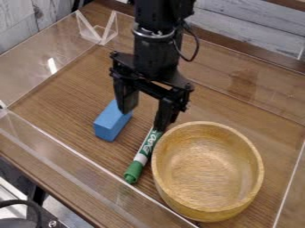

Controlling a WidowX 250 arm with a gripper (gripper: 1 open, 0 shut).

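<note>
My black gripper (145, 96) hangs low over the middle of the wooden tray, open, its fingers pointing down. Below and left of it lies a blue block (110, 123). A green marker with a white label (137, 165) lies diagonally beneath the gripper, just left of a pale yellow oval bowl (208, 173). The upper end of the marker is near the right finger; whether they touch I cannot tell.
The tray's wooden floor (53, 93) is clear at the left and back right. Pale walls surround it, and a black cable shows outside at the lower left.
</note>
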